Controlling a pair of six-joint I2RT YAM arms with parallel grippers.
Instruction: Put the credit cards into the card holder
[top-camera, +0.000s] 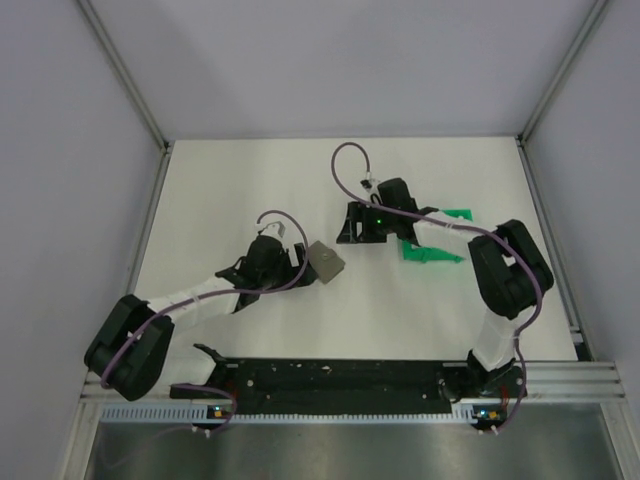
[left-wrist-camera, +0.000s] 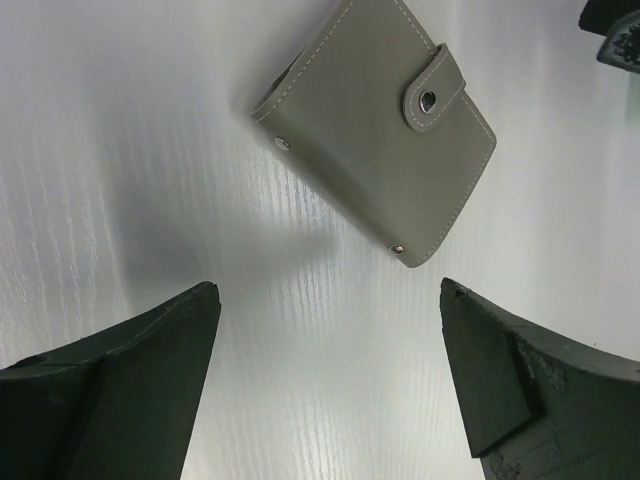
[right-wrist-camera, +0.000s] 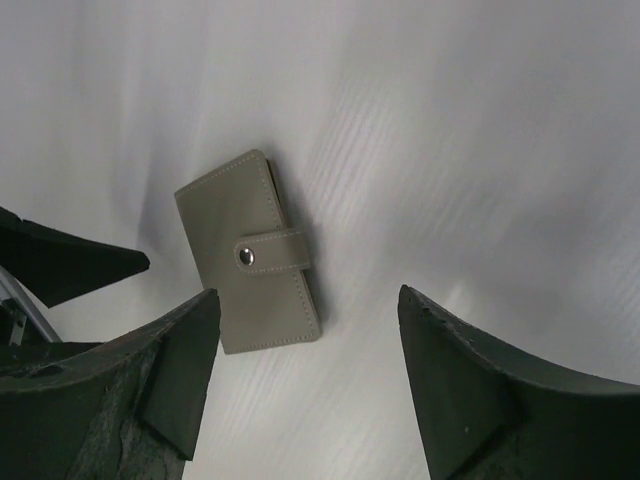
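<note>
A closed grey-brown card holder (top-camera: 326, 262) with a snap strap lies flat mid-table. My left gripper stands open just short of it, nothing between its fingers. In the left wrist view the whole holder (left-wrist-camera: 385, 130) shows ahead of those fingers, apart from them. My right gripper is part open and empty, to the holder's far right side. The strap and metal snap of the holder (right-wrist-camera: 245, 255) face up in the right wrist view. No credit cards can be made out.
A green tray (top-camera: 432, 254) sits at the right, partly hidden under my right arm (top-camera: 440, 234). The table's back and its front middle are clear. Dark left fingertips (right-wrist-camera: 90, 262) reach in at the left edge of the right wrist view.
</note>
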